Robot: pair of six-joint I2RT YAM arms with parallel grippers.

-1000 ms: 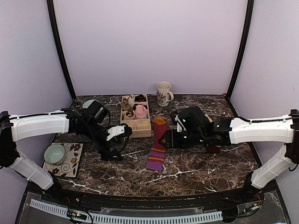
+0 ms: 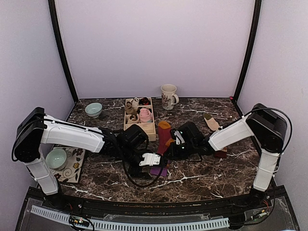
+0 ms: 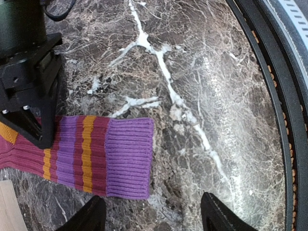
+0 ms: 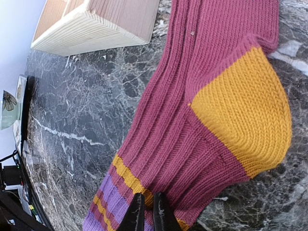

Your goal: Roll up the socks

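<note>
A maroon sock with orange heel and toe and a purple striped cuff lies flat on the dark marble table, between my arms. My right gripper is shut on the sock's striped middle, pressed down into the fabric. My left gripper hangs over the table just beside the purple cuff, its fingertips apart with nothing between them; in the top view it is partly hidden by its own arm.
A wooden divided box with rolled items stands behind the sock. A mug is at the back, bowls at the left, another folded textile at the right. The front table is mostly clear.
Both arms have moved in toward the sock: my left gripper came rightward to the cuff, and my right gripper moved down onto the sock's middle and shut on it.
</note>
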